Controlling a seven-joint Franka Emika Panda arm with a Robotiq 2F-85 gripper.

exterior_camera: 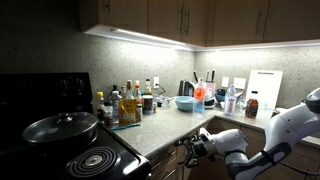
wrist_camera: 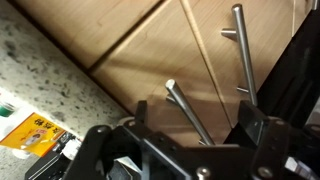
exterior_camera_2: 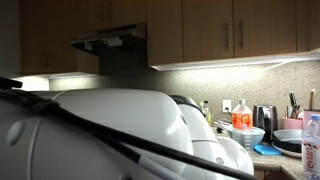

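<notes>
My gripper is in front of wooden cabinet fronts below the counter, its fingers (wrist_camera: 141, 112) apart. A slim metal bar handle (wrist_camera: 187, 109) extends into the space between them; whether either finger touches it I cannot tell. A second bar handle (wrist_camera: 244, 52) is farther up and right, on the other side of a seam between panels. In exterior view 1 the gripper (exterior_camera: 190, 150) is small and dark beside the counter's front edge, so its contact with the handle is unclear there. The arm blocks much of exterior view 2.
The speckled counter edge (wrist_camera: 62, 75) runs close along the gripper's left side. On the counter are several bottles (exterior_camera: 127, 105), a blue bowl (exterior_camera: 184, 103) and a large clear bottle (exterior_camera: 199, 97). A stove with a lidded pan (exterior_camera: 60, 128) stands at left.
</notes>
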